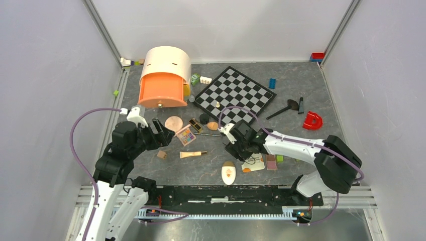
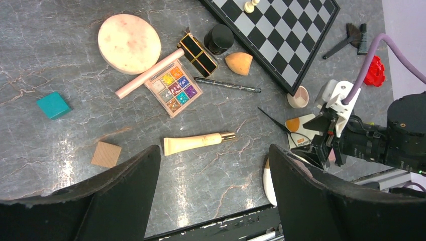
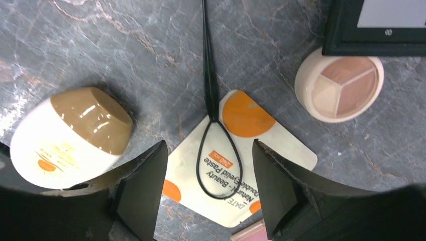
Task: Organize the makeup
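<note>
My right gripper is open above a white card [image 3: 281, 145] with orange patches. A black tweezer-like tool [image 3: 211, 90] with a looped end lies on that card, between the fingers as seen in the right wrist view but not gripped. Left of it rests a white and brown bottle [image 3: 65, 138]; to the right is a round three-tone compact [image 3: 339, 88]. Empty and open, my left gripper hangs over the left side. In the left wrist view lie a cream tube [image 2: 196, 142], an eyeshadow palette [image 2: 173, 89], a black pencil [image 2: 228, 86], and a peach sponge [image 2: 239, 63].
A cream container [image 1: 166, 61] with its orange drawer [image 1: 162, 93] pulled out stands at the back left. The chessboard [image 1: 233, 93] fills the middle back. A dark brush [image 1: 286, 108] and a red object [image 1: 312, 121] lie right. Grey table shows below the tube.
</note>
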